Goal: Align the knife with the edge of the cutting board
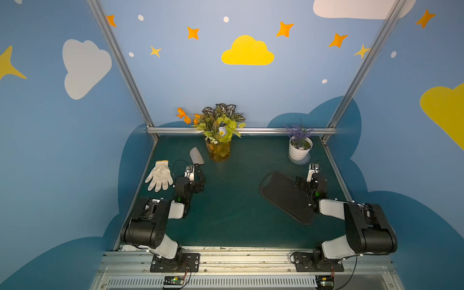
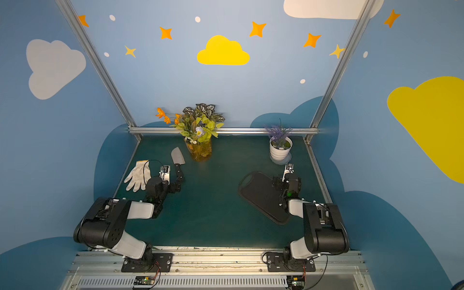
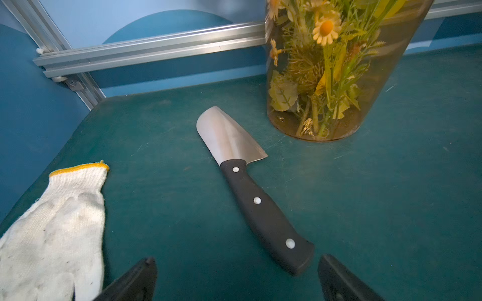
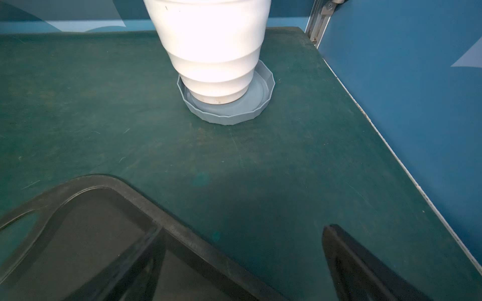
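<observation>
The knife (image 3: 261, 210), a cleaver with a black riveted handle and a silver blade, lies flat on the green table at the left. Its blade (image 2: 177, 155) points away toward the back, beside the flower vase. My left gripper stands open just in front of the handle's butt end, nothing held. At the right lies the black cutting board (image 1: 285, 195), slanted, its handle hole at the far-left end. Above the board's right long edge, my right gripper is open and empty; its arm hides part of the board in both top views.
A white glove (image 1: 160, 176) lies left of the knife. The glass vase of flowers (image 2: 199, 148) stands close to the blade's right. A white potted plant (image 2: 279, 148) on a grey saucer is behind the board. The middle of the table is bare.
</observation>
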